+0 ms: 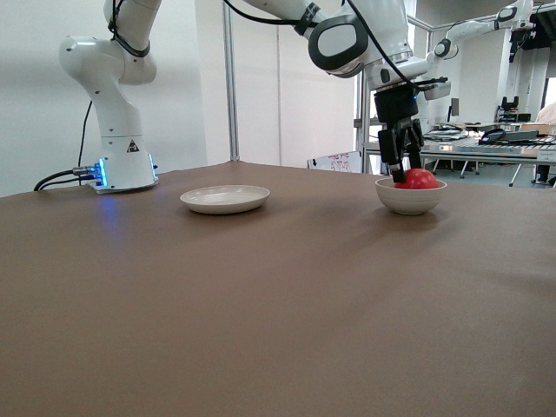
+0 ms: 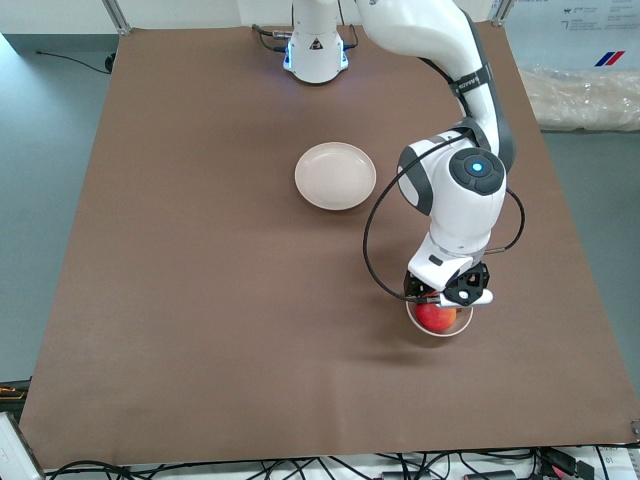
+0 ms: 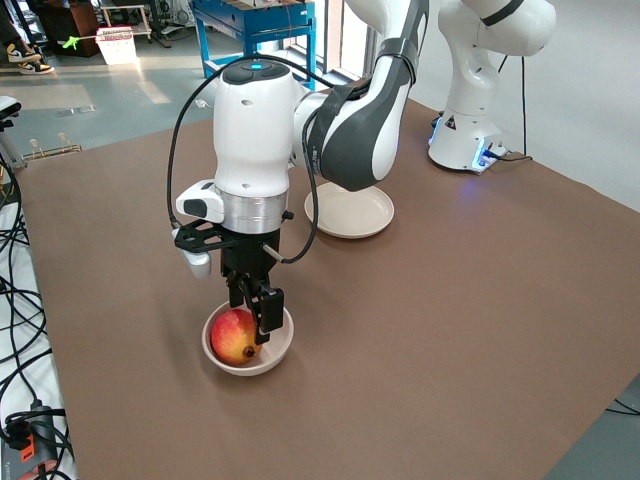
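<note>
A red pomegranate (image 3: 232, 338) sits in a small white bowl (image 1: 408, 201) on the brown table. My black gripper (image 1: 403, 167) points down into the bowl, its fingers at the pomegranate; in the right view they reach over the pomegranate's upper side. Whether they are closed on it I cannot tell. The left view shows the pomegranate (image 2: 436, 316) partly under my wrist. An empty white plate (image 2: 335, 176) lies farther back on the table.
My white base (image 2: 315, 55) stands at the back of the table (image 2: 220, 280). Most of the tabletop is clear. Cables run along the near edge in the left view.
</note>
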